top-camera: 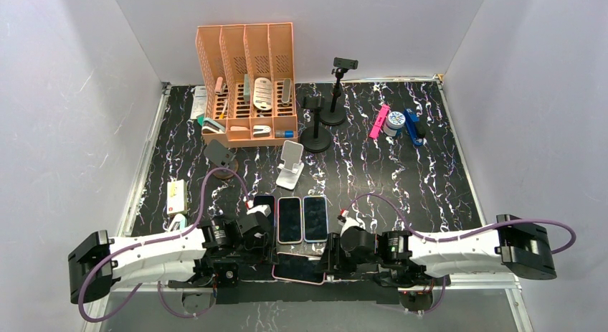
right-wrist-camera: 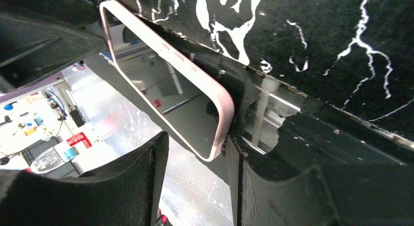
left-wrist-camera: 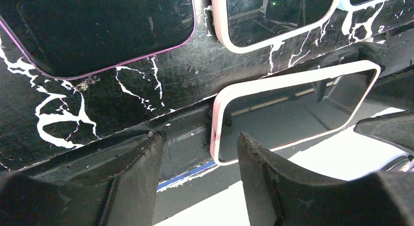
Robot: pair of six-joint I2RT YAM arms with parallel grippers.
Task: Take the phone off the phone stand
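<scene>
A phone with a pink rim (top-camera: 298,268) lies crosswise at the table's front edge, between the two grippers. Its left end is beside the fingers of my left gripper, which is open with a gap between the tips. At the other end, my right gripper stands open, its fingers around the phone's corner. Whether they touch it I cannot tell. Three phones lie side by side farther back: a dark one (top-camera: 264,207), a pink-rimmed one (top-camera: 290,220) and a blue-rimmed one (top-camera: 315,219). Behind them the white phone stand (top-camera: 290,166) is empty.
Two black stands (top-camera: 315,138) and a dark grey stand (top-camera: 221,155) are farther back. An orange organizer (top-camera: 245,88) fills the back left. A pink item (top-camera: 379,122), a round tin (top-camera: 394,122) and a blue stapler (top-camera: 414,127) lie at the back right. The right-middle table is clear.
</scene>
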